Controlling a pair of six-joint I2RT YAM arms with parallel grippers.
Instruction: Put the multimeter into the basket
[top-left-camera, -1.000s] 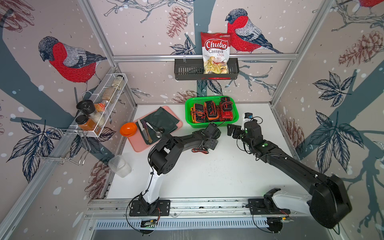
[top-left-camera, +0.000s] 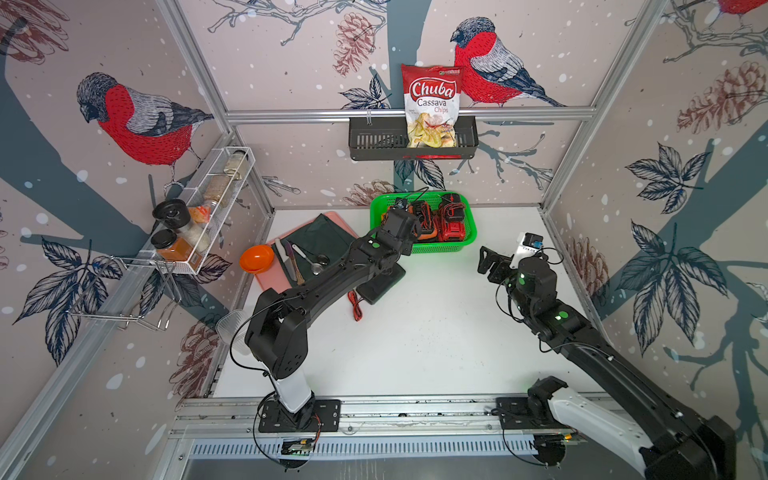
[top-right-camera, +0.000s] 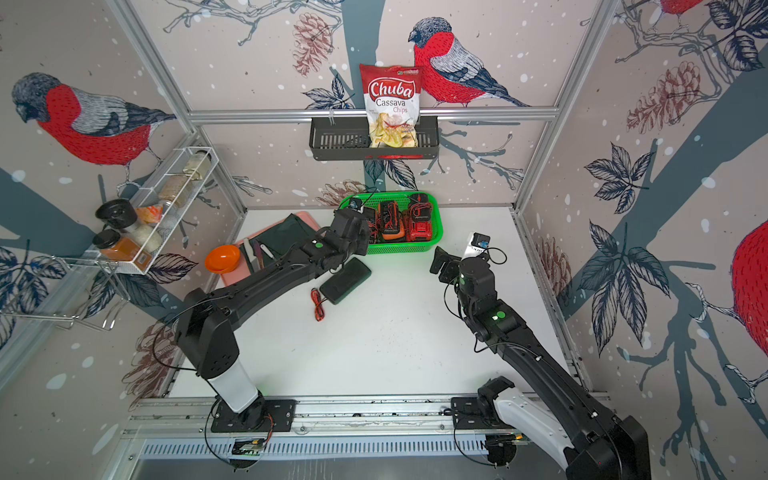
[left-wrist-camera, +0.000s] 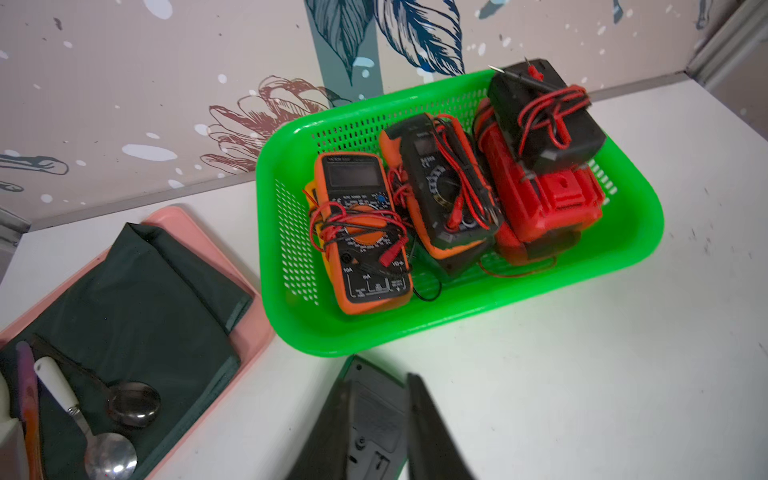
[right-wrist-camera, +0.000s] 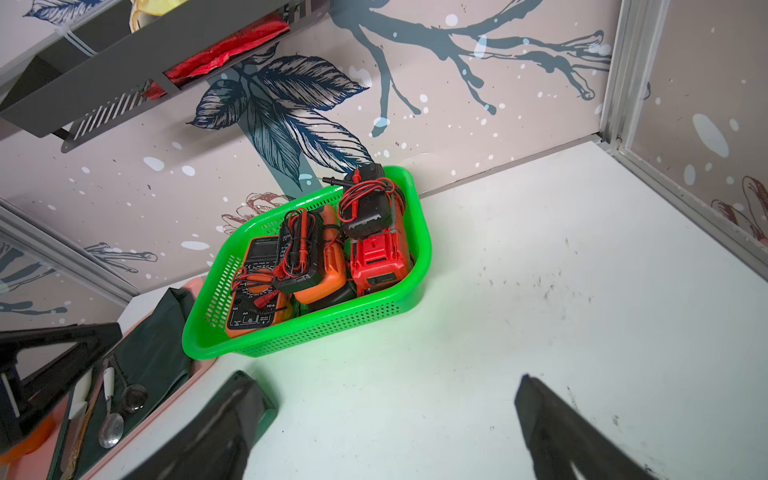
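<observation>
A dark multimeter (left-wrist-camera: 376, 416) with a green edge lies face-down on the white table, just in front of the green basket (left-wrist-camera: 300, 340). It also shows as a dark slab (top-right-camera: 346, 280) in the top right view, its red leads (top-right-camera: 317, 305) bundled to its left. My left gripper hovers above, fingers apart; the meter is visible in the gap beyond them and looks clear of them. The right gripper stands wide open over bare table, with nothing between its fingers.
Inside the basket, two orange multimeters (left-wrist-camera: 364, 240) and a red battery-like block (left-wrist-camera: 552, 200) take up most space. A pink tray (left-wrist-camera: 180, 220) with dark cloth and cutlery sits left of it. The table's middle and right are free.
My left arm has risen and swung up-left from over the meter, uncovering it. The red leads now lie farther left. My right arm has shifted to the right.
</observation>
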